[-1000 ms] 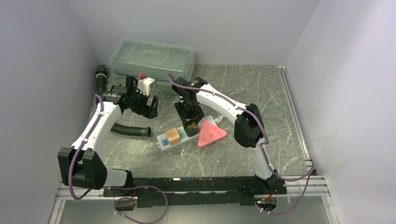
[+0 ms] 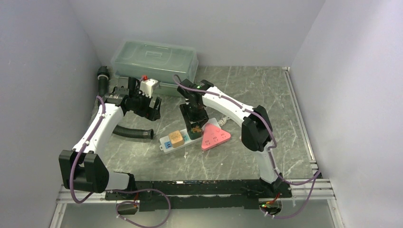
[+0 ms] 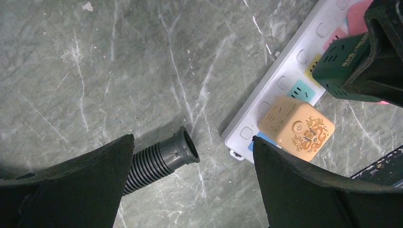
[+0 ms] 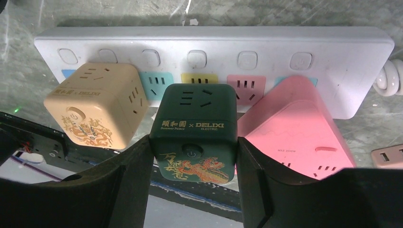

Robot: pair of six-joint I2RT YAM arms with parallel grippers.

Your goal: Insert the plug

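In the right wrist view, a dark green cube plug [image 4: 195, 107] sits between the fingertips of my right gripper, which bear on both its sides. It covers the lower part of a yellow socket on the white power strip [image 4: 214, 35]. Its prongs are hidden, so I cannot tell whether it is seated. The left wrist view shows the green plug [image 3: 340, 64] over the same yellow patch. My left gripper stands open and empty, its fingers [image 3: 304, 190] above the table, left of the strip [image 2: 167, 149].
A tan cube plug [image 4: 97, 102] occupies the strip's blue end, left of the green one. A pink triangular plug [image 4: 294, 128] lies close on the right. A ribbed black hose [image 2: 133, 133] and a lidded clear box [image 2: 154, 61] are on the left and back. Table at right is clear except for a pinkish socket block near the pink plug.
The right arm has shifted slightly right in the top view over the last second. The left arm, tan plug and pink plug stay where they were.
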